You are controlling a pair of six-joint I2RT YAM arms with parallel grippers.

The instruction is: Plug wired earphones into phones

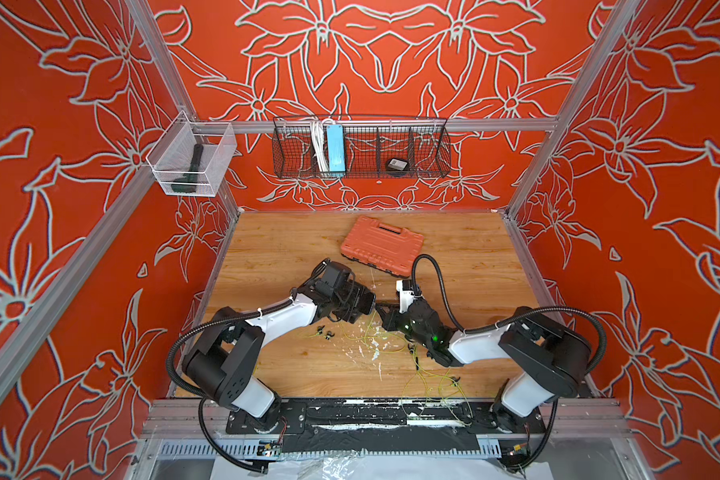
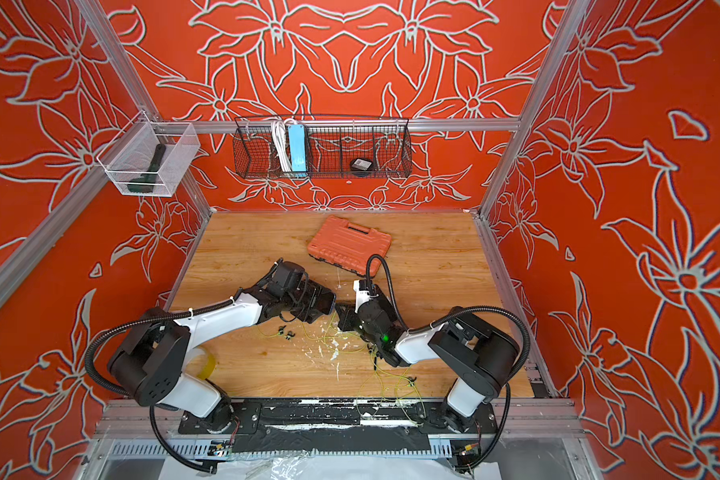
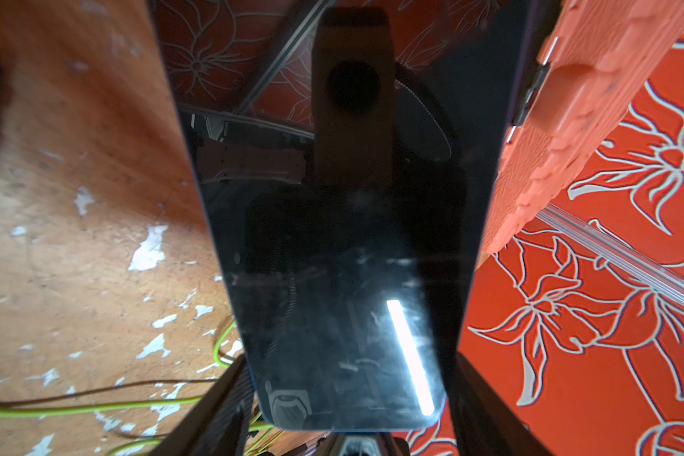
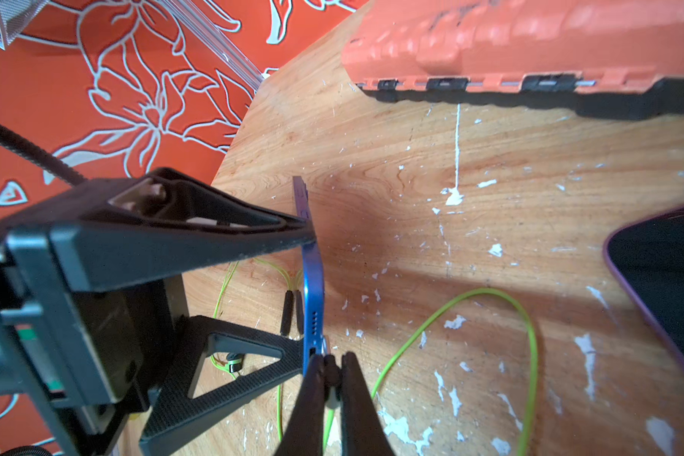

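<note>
My left gripper is shut on a dark-screened phone, seen edge-on as a blue side [image 4: 313,281] in the right wrist view. My right gripper is shut on a small earphone plug [image 4: 331,395] at the phone's lower end; I cannot tell whether it sits in the port. Yellow-green earphone cables [image 4: 528,357] lie loosely on the table beneath both grippers. A second dark phone or screen [image 4: 661,281] shows at the right edge of the right wrist view.
An orange case [image 1: 381,244] lies at the back of the scuffed wooden table [image 1: 272,232]. A wire basket [image 1: 360,152] and a clear bin [image 1: 192,160] hang on the walls above. The table's back corners are clear.
</note>
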